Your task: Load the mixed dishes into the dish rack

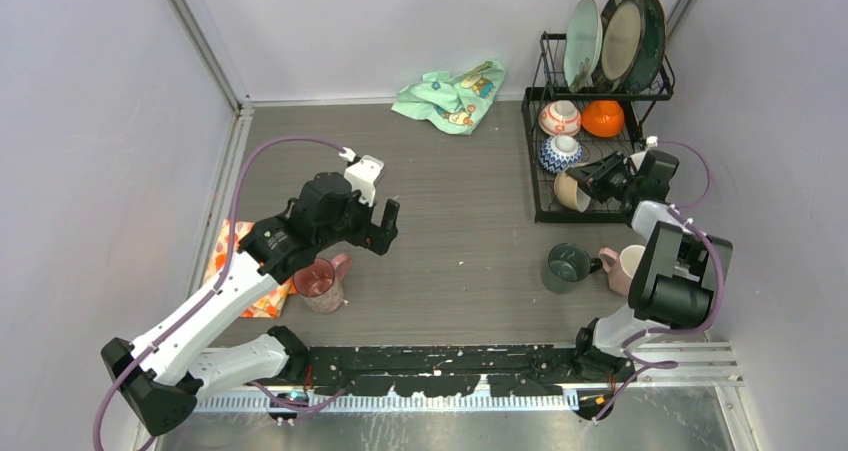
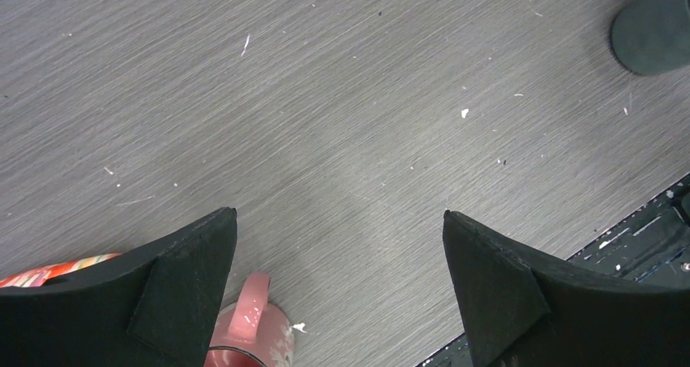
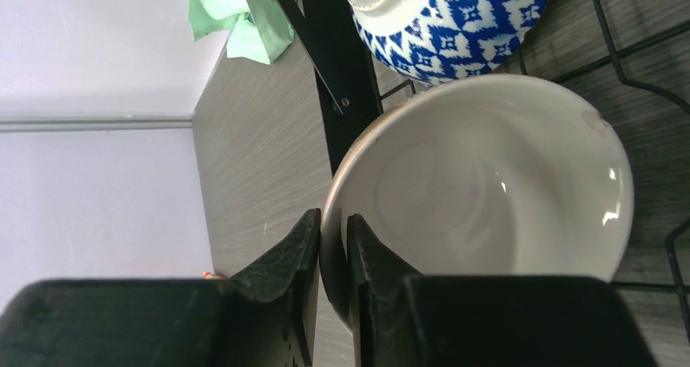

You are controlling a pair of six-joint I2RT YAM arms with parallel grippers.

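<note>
The black two-tier rack point(image 1: 538, 207) holds plates point(image 1: 581, 46) above, with orange point(image 1: 603, 117), red-patterned point(image 1: 559, 116) and blue-patterned point(image 1: 559, 153) bowls below. My right gripper is shut on the rim of a beige bowl point(image 1: 571, 189), which leans inside the lower front tier beside the blue bowl. My left gripper point(image 1: 384, 215) stands open and empty over the table. Below it and to the left is a pink glass mug point(image 1: 320, 285). A dark green mug point(image 1: 566, 269) and a pale pink mug point(image 1: 623, 272) stand in front of the rack.
An orange patterned cloth point(image 1: 228, 239) lies at the left under my left arm. A green cloth point(image 1: 450, 96) lies at the back wall. The middle of the table point(image 1: 455, 191) is clear; side walls bound the space.
</note>
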